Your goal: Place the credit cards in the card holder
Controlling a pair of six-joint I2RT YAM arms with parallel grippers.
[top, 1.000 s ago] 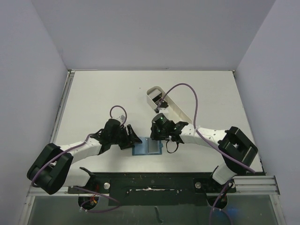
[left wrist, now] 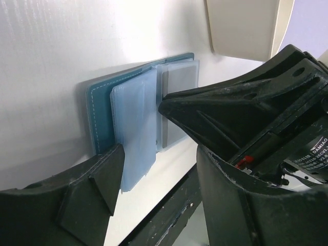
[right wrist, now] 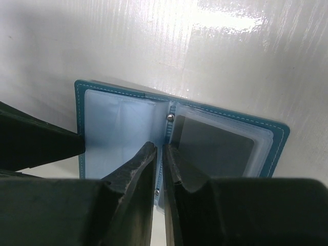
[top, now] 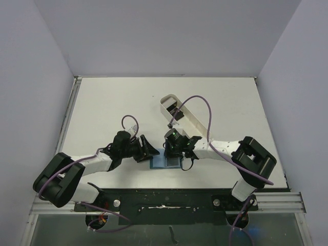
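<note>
The open card holder (top: 157, 160) lies near the front edge, blue with clear sleeves; its left sleeve (right wrist: 115, 130) looks pale, its right one holds a dark card (right wrist: 212, 148). My left gripper stands open beside the holder, the pale sleeve between and just beyond its fingertips. My right gripper is closed on the holder's middle, around the spine and sleeve edge; exactly what is pinched is hard to see.
A white box (top: 190, 122) with dark cards at its far end sits behind the holder. The table is clear at the back and sides. Both arms crowd the front middle.
The holder has shifted slightly right. The right gripper has moved down and left onto it, and the left gripper a little right.
</note>
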